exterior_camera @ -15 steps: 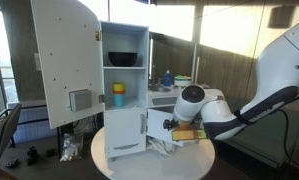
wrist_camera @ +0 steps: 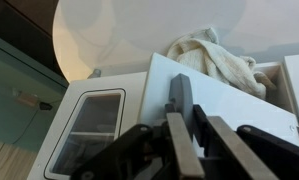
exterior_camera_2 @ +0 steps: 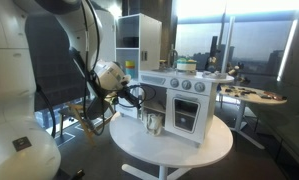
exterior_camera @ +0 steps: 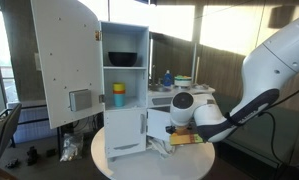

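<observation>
In the wrist view, a white door panel (wrist_camera: 224, 105) stands swung out, with a dark grey handle (wrist_camera: 182, 88) on its face. My gripper is shut on that handle. From exterior view 1, the gripper (exterior_camera: 173, 128) appears low in front of the toy kitchen, beside the same white panel (exterior_camera: 160, 124). A pale cloth (wrist_camera: 215, 60) lies just beyond the panel's edge, partly hidden by it. Exterior view 2 shows the cloth (exterior_camera_2: 154, 124) low by the unit, close to the arm.
The white toy fridge (exterior_camera: 126, 130) has its tall upper door (exterior_camera: 67, 55) wide open. On its shelves are a black bowl (exterior_camera: 122, 58) and stacked coloured cups (exterior_camera: 119, 94). The oven (exterior_camera_2: 186, 112) stands alongside. Bare round tabletop (exterior_camera_2: 212, 150) lies in front.
The arm has moved a little left and lower in exterior view 1. The white panel at the gripper has shifted slightly with it. Other objects look unmoved.
</observation>
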